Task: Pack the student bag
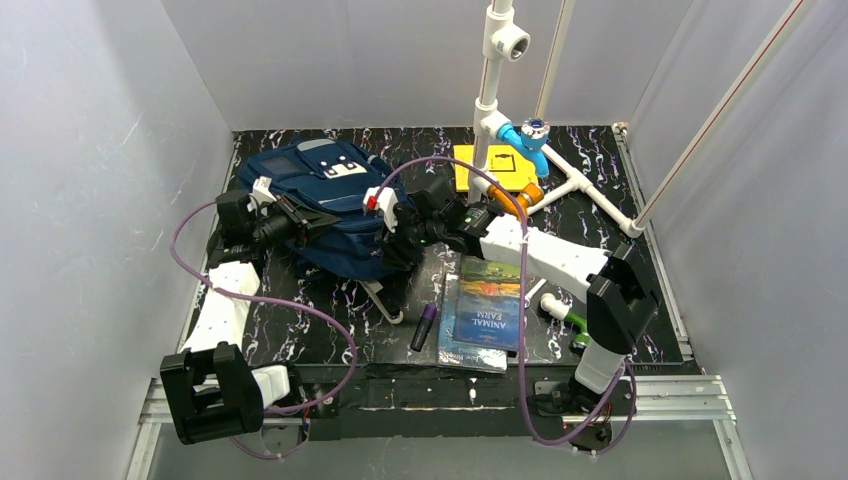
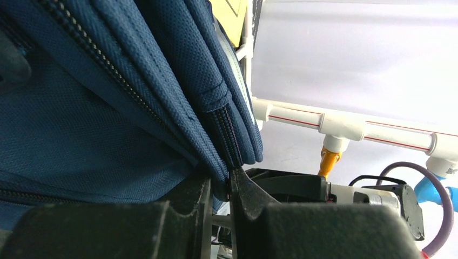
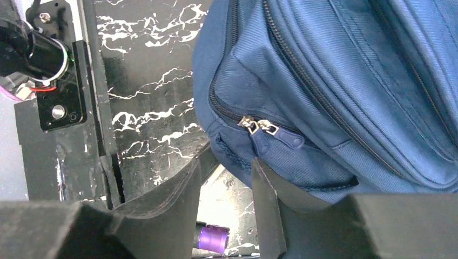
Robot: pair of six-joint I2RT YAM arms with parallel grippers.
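Observation:
The dark blue bag (image 1: 345,240) lies at the back left of the table. My left gripper is shut on a fold of the bag's fabric, close beside a zipper. At the bag's right side, my right gripper stands part open; the right wrist view shows the bag's lower edge between its fingertips. Two zipper pulls (image 3: 260,136) hang near its right finger, apart from it. In front of the bag lie the Animal Farm book (image 1: 489,310), a second book (image 1: 470,356) under it, and a dark marker with a purple cap (image 1: 424,327).
A yellow book (image 1: 497,168) lies at the back, behind the white pipe stand (image 1: 487,90). A green and white object (image 1: 567,314) rests right of the books, partly hidden by my right arm. Bare table shows at the front left.

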